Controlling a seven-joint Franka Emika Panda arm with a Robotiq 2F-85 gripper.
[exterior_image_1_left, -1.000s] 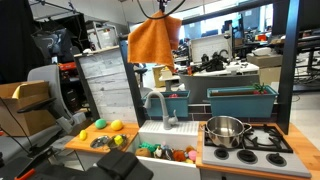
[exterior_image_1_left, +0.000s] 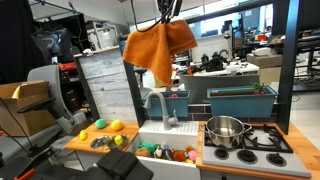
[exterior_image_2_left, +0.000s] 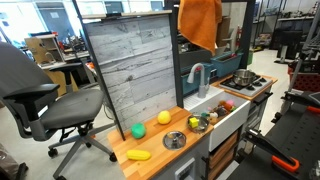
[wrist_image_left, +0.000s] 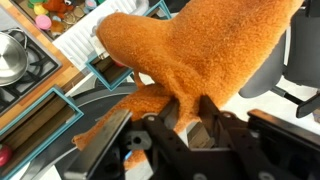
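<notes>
High above the counter, an orange cloth (exterior_image_1_left: 158, 52) hangs in the air from my gripper (exterior_image_1_left: 170, 12), near the top edge of exterior view 1. Exterior view 2 shows the lower part of the cloth (exterior_image_2_left: 198, 25) to the right of the white plank panel, clear of the surfaces below. In the wrist view the cloth (wrist_image_left: 195, 55) spreads out beyond my gripper and is bunched at the fingertips. The fingers are part open, with its gathered part between them.
Below stand a sink with a faucet (exterior_image_1_left: 160, 105) and a basin of colourful items (exterior_image_1_left: 168, 153), a steel pot (exterior_image_1_left: 225, 130) and a stove (exterior_image_1_left: 252, 150). Toy fruit, including a yellow banana (exterior_image_2_left: 138, 155), lies on the left wooden counter (exterior_image_2_left: 160, 158). An office chair (exterior_image_2_left: 70, 100) stands farther left.
Over the last second the cloth has come down and shifted slightly right with my gripper, hanging more spread out. The objects on the counter have not moved.
</notes>
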